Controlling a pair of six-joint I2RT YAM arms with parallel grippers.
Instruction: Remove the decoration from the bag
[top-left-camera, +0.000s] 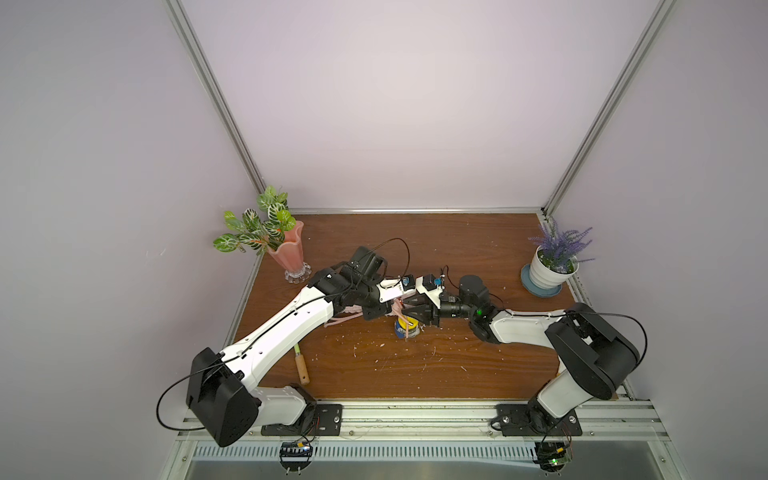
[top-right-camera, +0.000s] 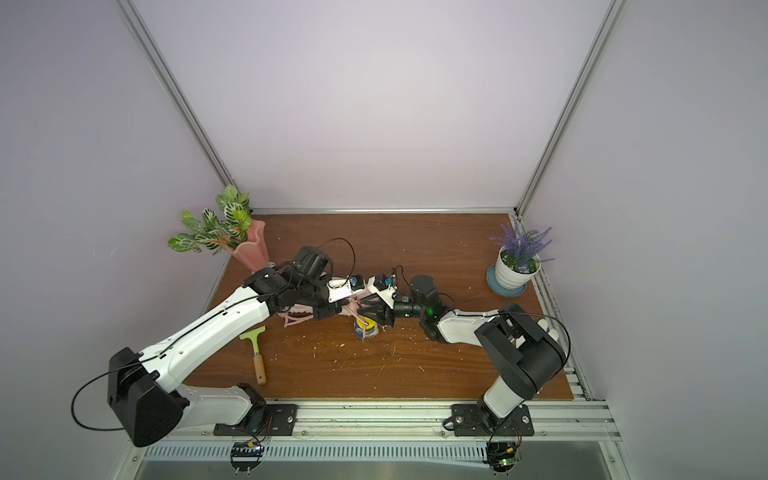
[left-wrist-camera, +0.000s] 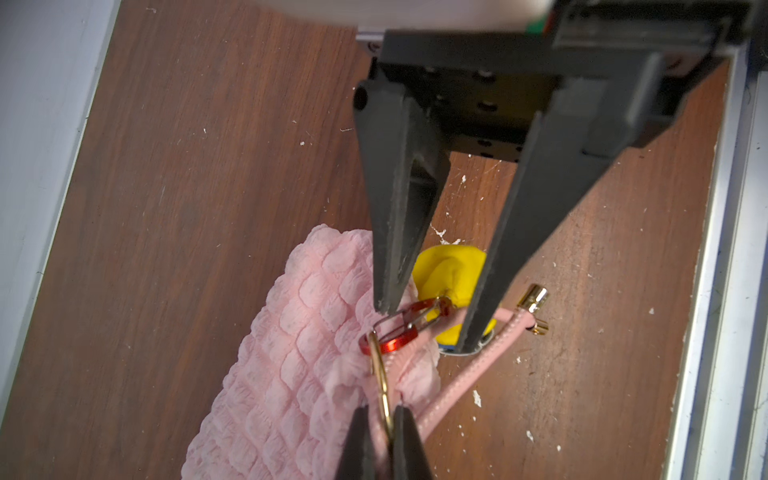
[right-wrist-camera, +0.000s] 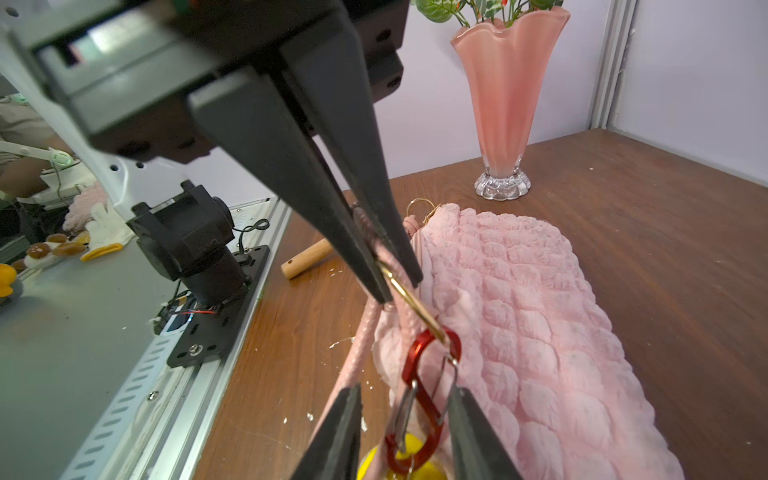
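The pink quilted bag (left-wrist-camera: 280, 368) lies on the wooden table. A gold ring (left-wrist-camera: 379, 372) on its strap is pinched in my left gripper, which is shut. Linked to that ring is a red carabiner (right-wrist-camera: 425, 416) with a metal clasp, above a yellow decoration (left-wrist-camera: 444, 268) on a blue base. My right gripper is open, its fingers on either side of the carabiner; whether they touch it I cannot tell.
A pink vase (right-wrist-camera: 504, 88) with leaves stands at the back left, a lavender pot (top-left-camera: 548, 272) at the back right. A wooden-handled tool (top-right-camera: 258, 364) lies front left. The back of the table is otherwise clear.
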